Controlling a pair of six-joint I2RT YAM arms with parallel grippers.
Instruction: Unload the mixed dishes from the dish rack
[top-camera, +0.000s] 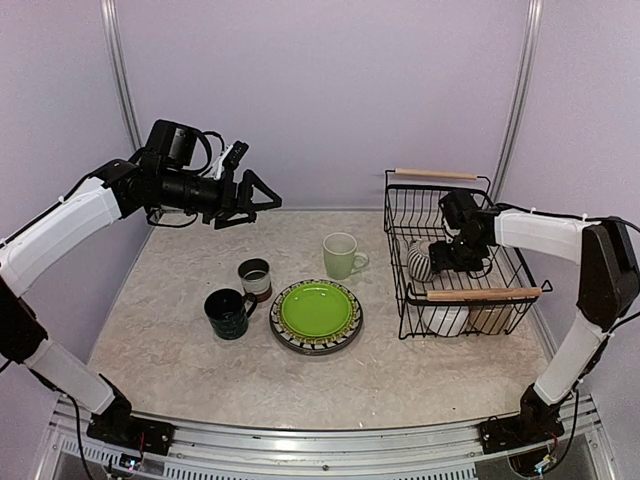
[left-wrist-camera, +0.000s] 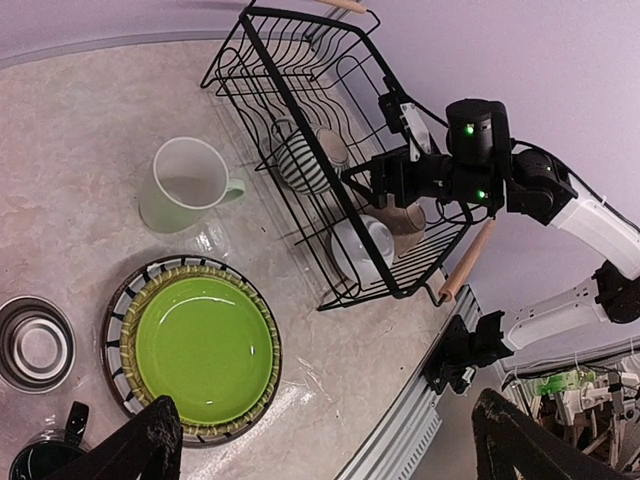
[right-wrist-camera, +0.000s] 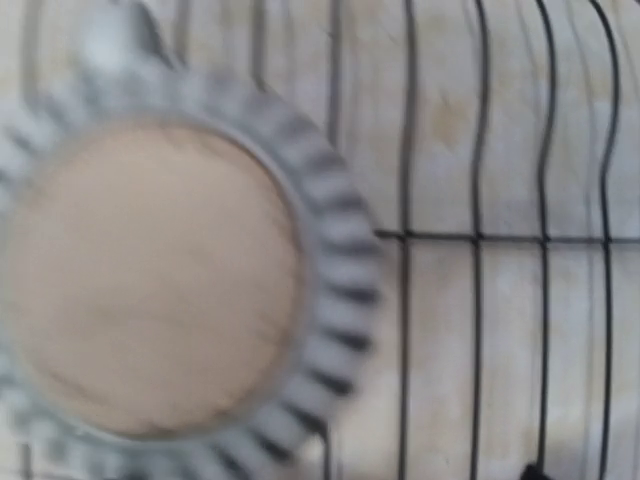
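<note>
The black wire dish rack (top-camera: 415, 215) stands at the right. A striped mug (top-camera: 419, 262) lies in it, its tan round face toward the camera in the right wrist view; a white mug and a brown mug are at the rack's front end. Inside the rack, my right gripper (top-camera: 444, 258) is beside the striped mug, its tips apart at the lower edge of its wrist view; no grip on the mug shows. High over the back left, my left gripper (top-camera: 264, 199) is open and empty.
On the table are a green plate (top-camera: 316, 309) on a patterned plate (top-camera: 278, 325), a pale green mug (top-camera: 340, 257), a dark mug (top-camera: 227, 316) and a small cup (top-camera: 256, 278). The rack's front wooden handle (top-camera: 480, 295) stands near the right gripper. Free table lies at front and left.
</note>
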